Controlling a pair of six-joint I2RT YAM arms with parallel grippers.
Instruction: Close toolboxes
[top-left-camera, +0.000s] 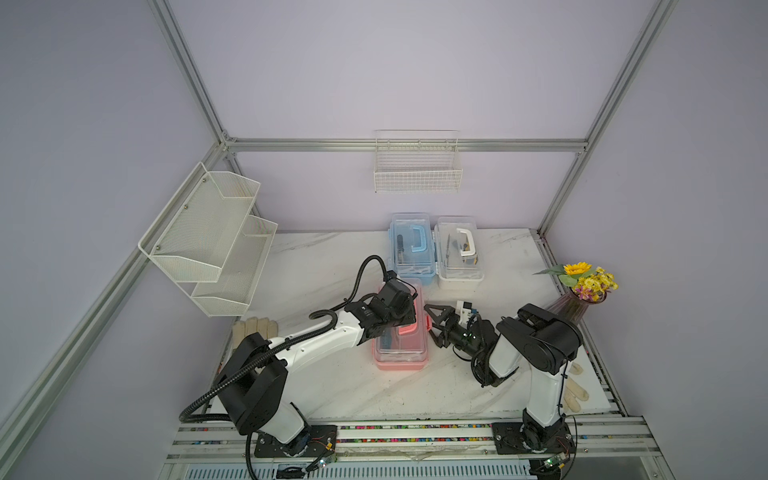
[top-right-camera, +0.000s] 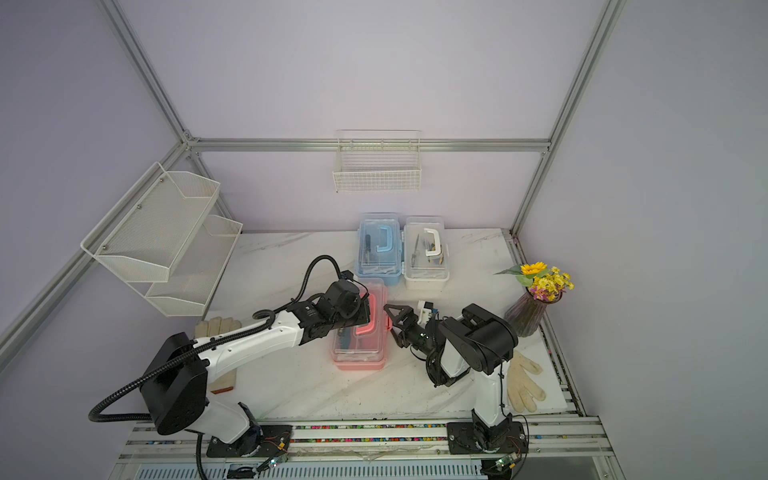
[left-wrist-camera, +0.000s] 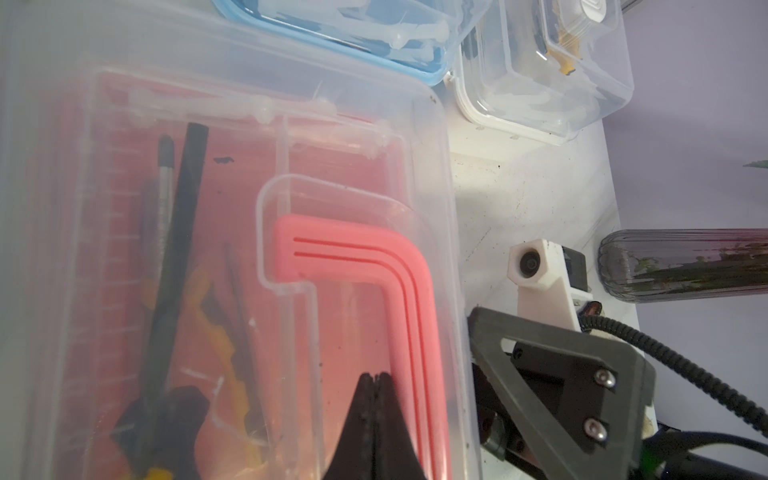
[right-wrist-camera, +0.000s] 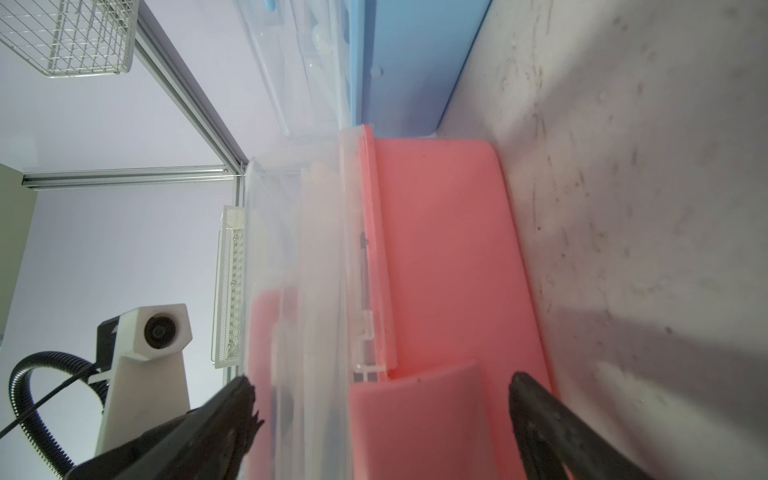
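Observation:
The pink toolbox (top-left-camera: 400, 360) with clear lid and pink handle (left-wrist-camera: 408, 280) lies in the table's middle. My left gripper is shut over the lid, beside the handle, nothing seen between its fingers. My right gripper stands open at the box's right side, with a pink latch (right-wrist-camera: 416, 416) between its fingers, which appear apart from it; whether the latch is snapped down I cannot tell. Behind stand a blue toolbox (top-left-camera: 412, 248) and a clear white toolbox (top-left-camera: 457, 264), both with lids on.
A vase of flowers (top-right-camera: 524, 316) stands at the right, gloves (top-right-camera: 524, 380) near it and at the left. Mesh baskets (top-left-camera: 204, 240) hang at the left and on the back wall. The table's back left is clear.

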